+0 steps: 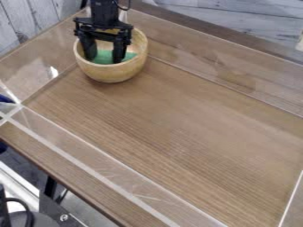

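A black gripper [103, 35] on a dark arm reaches down from the top into a wooden bowl [112, 74] near the back of the table [178, 142]. Green material [122, 56] lies inside the bowl, partly hidden by the gripper. The fingers are dark and small, with their lower ends down in the bowl.
Most of the wooden table to the front and right is clear. Clear tape runs diagonally along the lower left. Dark objects and cables sit at the lower left corner, and a white plank wall runs along the back.
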